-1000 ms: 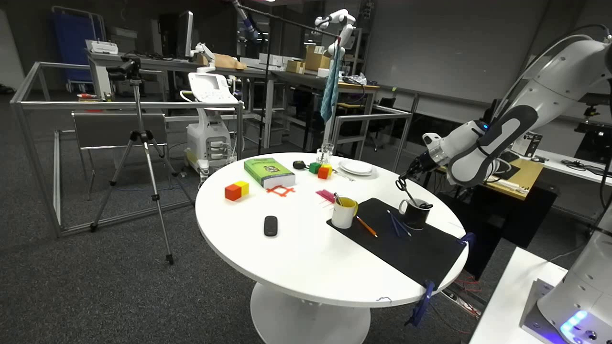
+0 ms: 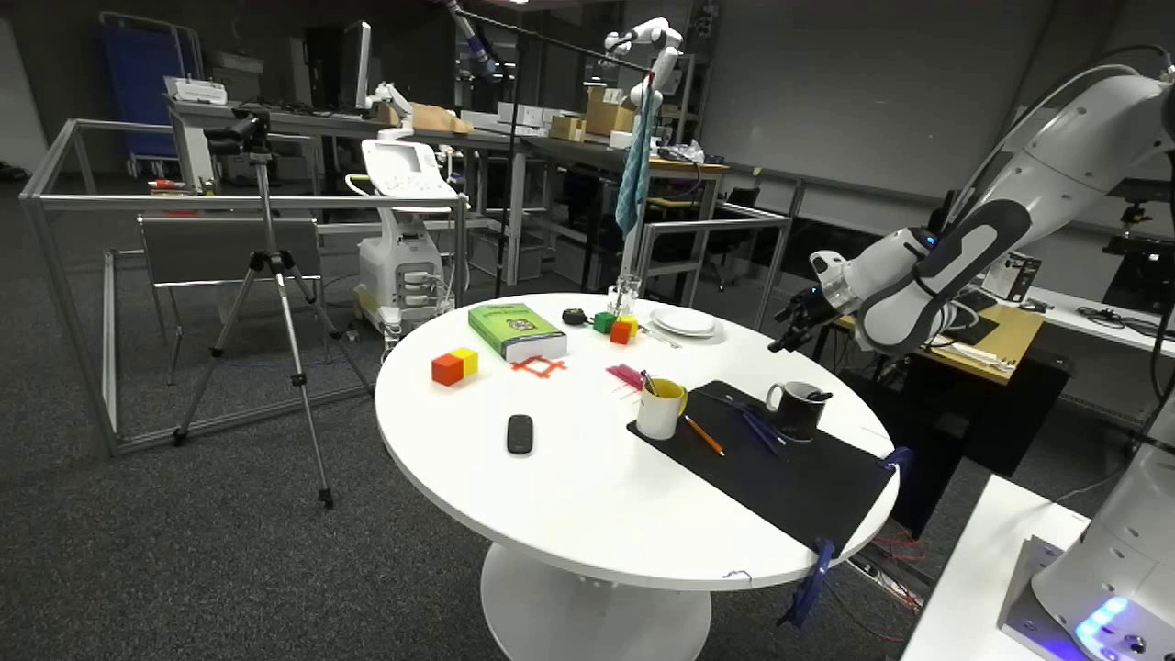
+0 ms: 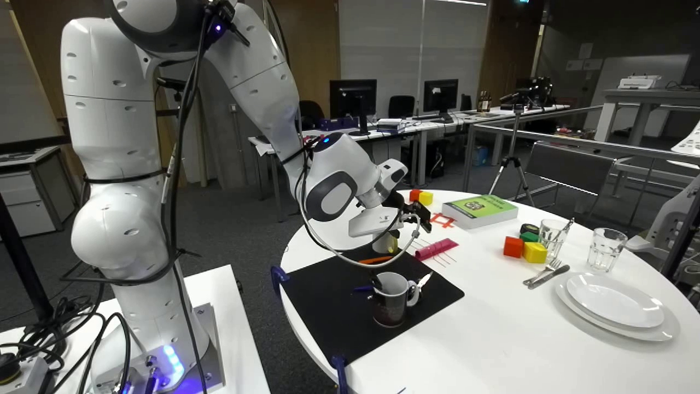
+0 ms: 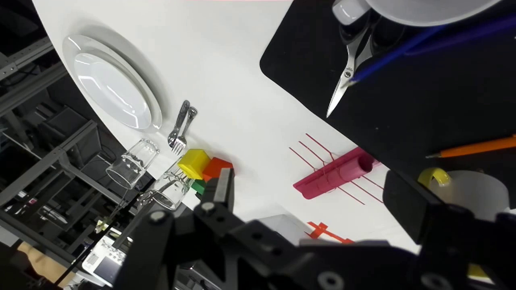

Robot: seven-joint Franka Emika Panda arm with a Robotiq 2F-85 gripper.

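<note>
My gripper is open above the table, its two fingers wide apart and nothing held between them. In exterior view 1 the gripper [image 2: 788,329] hangs above the dark mug [image 2: 798,417]. Scissors [image 4: 348,74] lie on the black mat, blades pointing away from the mug; their dark handles are beside the mug's handle. Only the blade end of the scissors [image 3: 425,279] shows in exterior view 2, next to the dark mug [image 3: 388,307]. A dark item stands inside that mug. Blue pencils [image 4: 396,56] lie across the mat near the scissors.
On the black mat [image 2: 788,485] are also an orange pencil [image 2: 705,436] and a white-yellow mug [image 2: 660,409]. A pink roll [image 4: 338,173], cubes [image 4: 194,163], glasses [image 4: 133,163], cutlery [image 4: 182,126] and plates [image 4: 113,89] occupy the far side. The table's near left is largely clear.
The scissors hung from my gripper over the dark mug a second ago; now they lie on the mat beside it. One blue pencil appears shifted.
</note>
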